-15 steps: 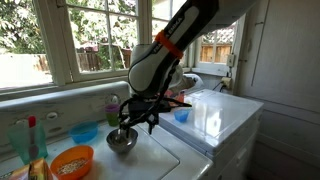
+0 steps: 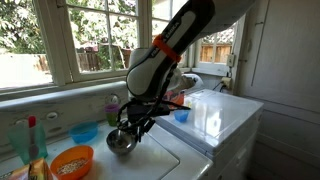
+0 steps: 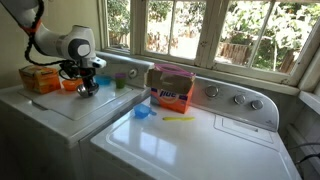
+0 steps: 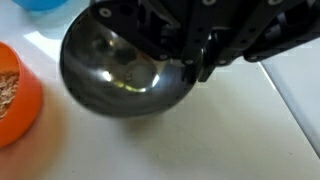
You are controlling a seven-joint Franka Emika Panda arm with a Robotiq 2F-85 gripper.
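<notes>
A shiny dark metal bowl point(image 2: 121, 143) stands on the white appliance top, with my gripper point(image 2: 134, 129) at its right side. Seen from the wrist, the bowl point(image 4: 120, 85) is tilted in view and looks empty. My gripper is over its right-hand rim, and the dark fingers and linkages cover that part of the rim. Whether the fingers touch the metal is hidden. In exterior view 2 the bowl point(image 3: 90, 88) is partly covered by the gripper.
An orange bowl point(image 4: 18, 100) with dry flakes or grains lies left of the metal bowl. Blue point(image 2: 83, 132) and green point(image 2: 22, 143) items stand nearby. A second white appliance point(image 3: 190, 145) carries a detergent box point(image 3: 172, 88). Its front top is mostly bare.
The gripper's right finger has swung inward and down towards the bowl, so the fingers stand closer together. The arm and the bowl have hardly moved.
</notes>
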